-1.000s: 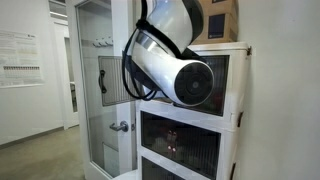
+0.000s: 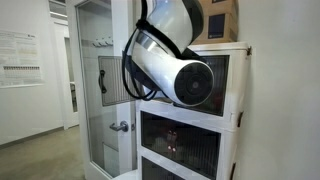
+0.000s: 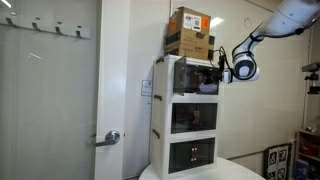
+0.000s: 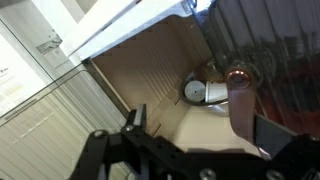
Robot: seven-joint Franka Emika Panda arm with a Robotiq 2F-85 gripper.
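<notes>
A white cabinet with dark see-through doors stands in a corner. Its top-left door is swung out to the left, and the top compartment is partly exposed. In the wrist view, my gripper is at that compartment, its dark fingers wide apart with no object visibly held between them. Ahead of them is a brown upright piece with a rounded top, perhaps a handle, close to the right finger; contact cannot be told. Silvery round items lie behind it inside. The arm hides the gripper in exterior view 1.
Cardboard boxes are stacked on top of the cabinet. A dark ribbed panel borders the opening on the right. The lower doors are closed. A white room door stands to the left.
</notes>
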